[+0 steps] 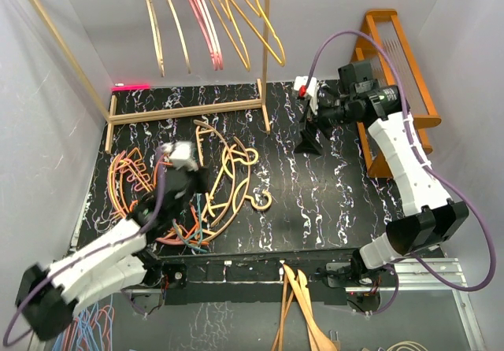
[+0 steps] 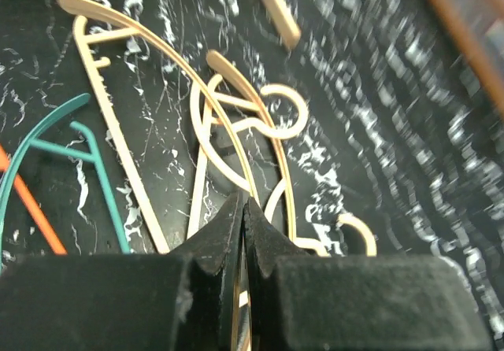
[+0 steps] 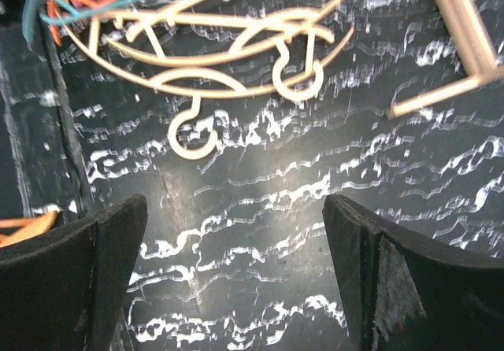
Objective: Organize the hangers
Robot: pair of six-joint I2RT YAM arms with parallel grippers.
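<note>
Tangled hangers lie on the black marble board: orange ones (image 1: 120,179) at left, teal ones (image 2: 105,193), and several cream-yellow ones (image 1: 241,197) with hooks (image 3: 191,149) toward the middle. My left gripper is shut above the cream hangers; whether anything thin lies between its fingertips is unclear, and it is blurred in the top view. My right gripper stands open at the right, above bare board, with nothing between its fingers.
A wooden rail (image 1: 266,36) holds white, pink and yellow hangers at the back. An orange wooden rack (image 1: 421,120) stands at right. Wooden hangers (image 1: 307,312) lie beyond the front edge. The board's right half is mostly clear.
</note>
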